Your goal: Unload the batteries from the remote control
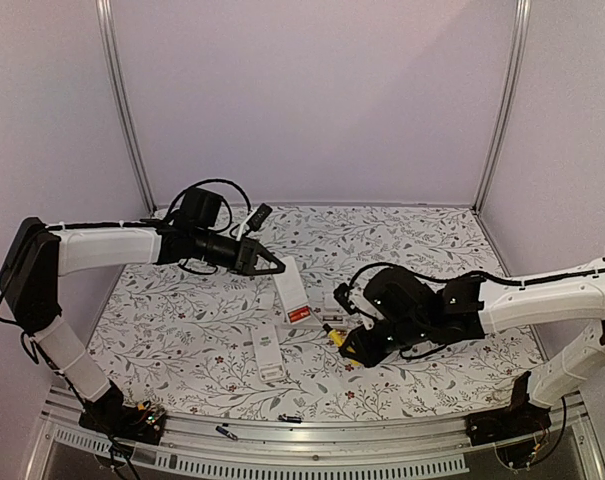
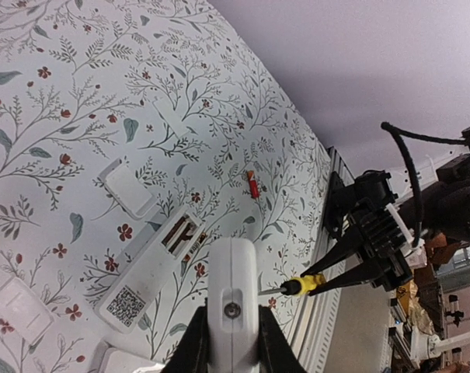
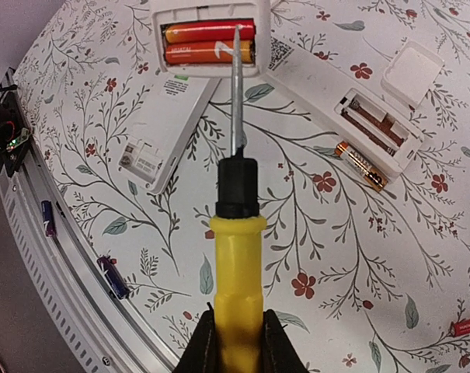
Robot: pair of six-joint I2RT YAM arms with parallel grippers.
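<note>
A white remote control point(image 1: 290, 285) is held up off the table, tilted, with my left gripper point(image 1: 279, 267) shut on its upper end. In the right wrist view its open compartment shows a red battery point(image 3: 207, 30) and an orange battery point(image 3: 207, 52) side by side. My right gripper is shut on the yellow handle of a screwdriver point(image 3: 239, 272). The screwdriver's metal tip overlaps the battery compartment in that view; whether it touches cannot be told. From the left wrist, the remote's end point(image 2: 232, 280) hides its compartment.
Another white remote point(image 3: 335, 97) lies with its compartment open, a loose battery point(image 3: 361, 165) beside it. A further remote point(image 1: 267, 353) lies nearer the front. A white cover point(image 3: 413, 74) and loose batteries point(image 1: 290, 418) near the front edge are scattered about.
</note>
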